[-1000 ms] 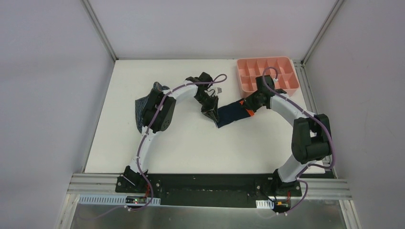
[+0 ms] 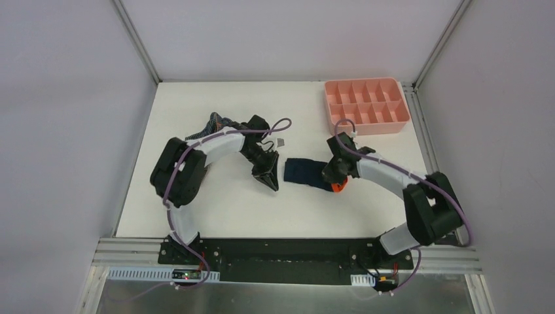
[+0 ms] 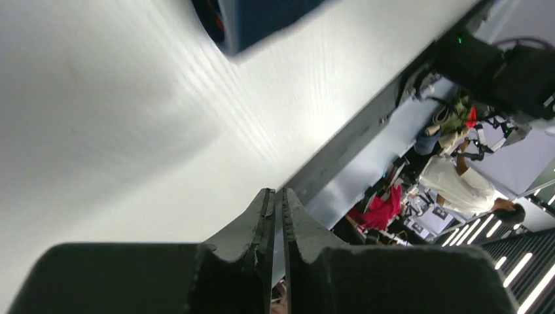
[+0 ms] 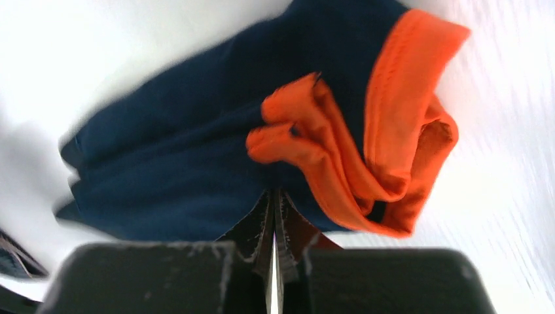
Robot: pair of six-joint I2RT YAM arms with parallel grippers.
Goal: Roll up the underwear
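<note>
The dark navy underwear (image 2: pixel 305 173) lies folded into a narrow strip on the table between my grippers. Its orange waistband (image 4: pixel 399 118) is bunched at the right end. My left gripper (image 2: pixel 275 186) stands just left of the cloth and apart from it. In the left wrist view, a slim empty gap shows between its fingertips, with a navy edge (image 3: pixel 265 19) at the top. Above the band end is my right gripper (image 2: pixel 329 176), its fingertips (image 4: pixel 267 203) shut over the fabric. No cloth shows between them; whether they touch it I cannot tell.
A pink compartment box (image 2: pixel 366 108) stands empty at the back right. Dark patterned cloth (image 2: pixel 214 124) lies behind the left arm. The front middle of the white table (image 2: pixel 275 219) is clear.
The underwear has shifted toward the front and slightly left, and turned. My left gripper has moved left and frontward, off the cloth's end. My right gripper has come frontward and left.
</note>
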